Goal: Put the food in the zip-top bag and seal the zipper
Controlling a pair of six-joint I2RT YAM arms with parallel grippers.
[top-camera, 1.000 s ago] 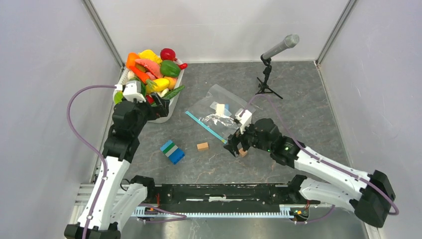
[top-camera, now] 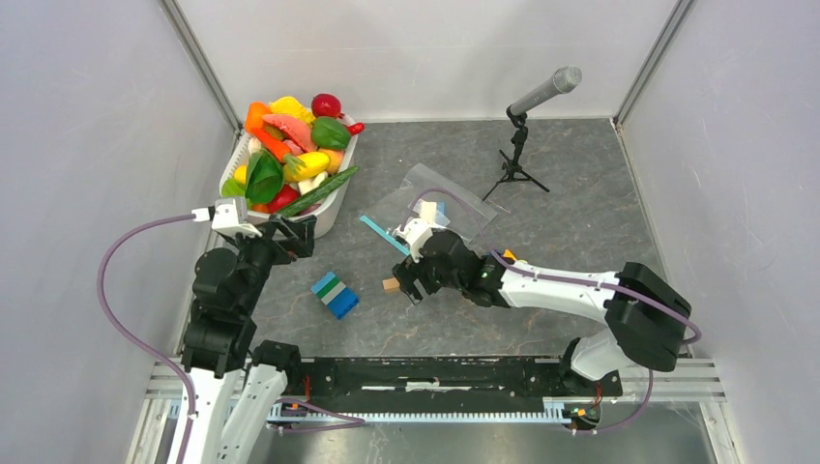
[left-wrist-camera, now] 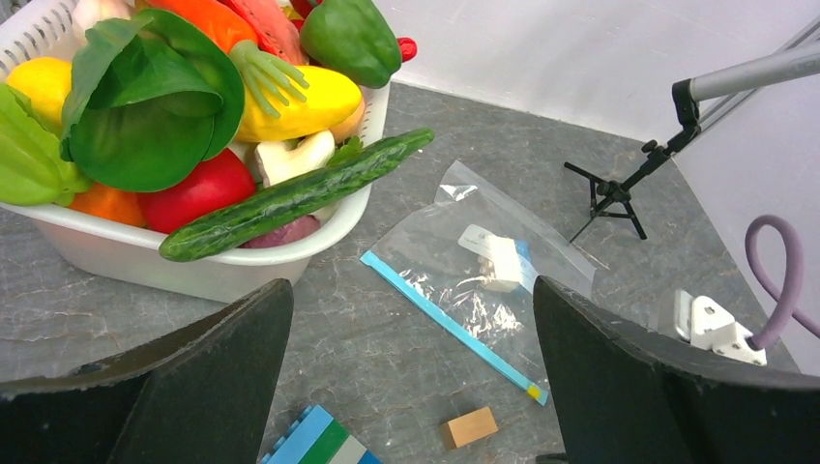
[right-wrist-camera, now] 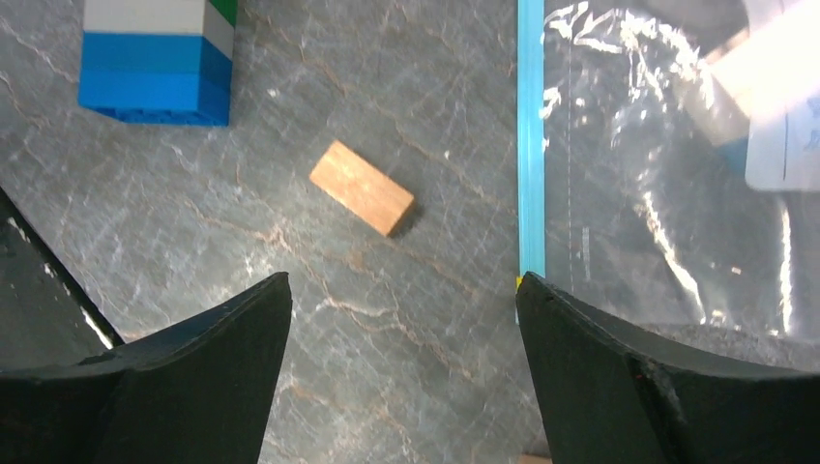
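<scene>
The clear zip bag point(left-wrist-camera: 464, 227) lies flat mid-table, its blue zipper strip point(left-wrist-camera: 454, 329) along the near-left edge with a yellow piece at one end. A pale block-like item and a white card show within the bag's outline; whether they are inside it I cannot tell. Toy food, including a cucumber point(left-wrist-camera: 300, 198) and leafy greens point(left-wrist-camera: 155, 106), fills the white basket point(left-wrist-camera: 145, 256). Close to the basket's near-right side, my left gripper point(top-camera: 298, 242) is open and empty. My right gripper point(top-camera: 410, 280) hangs open over the table by the small wooden block point(right-wrist-camera: 363, 188), nothing between its fingers.
A stack of blue, green and grey bricks point(top-camera: 335, 295) stands left of the wooden block. Behind the bag is a microphone on a tripod point(top-camera: 517, 155). A second wooden block point(right-wrist-camera: 535, 459) peeks in at the right wrist view's bottom edge. An orange-yellow object lies at the right, partly hidden by my right arm.
My right gripper has moved left, and its arm now covers part of the bag's near side. The left gripper has drawn back slightly from the basket, toward the front and left.
</scene>
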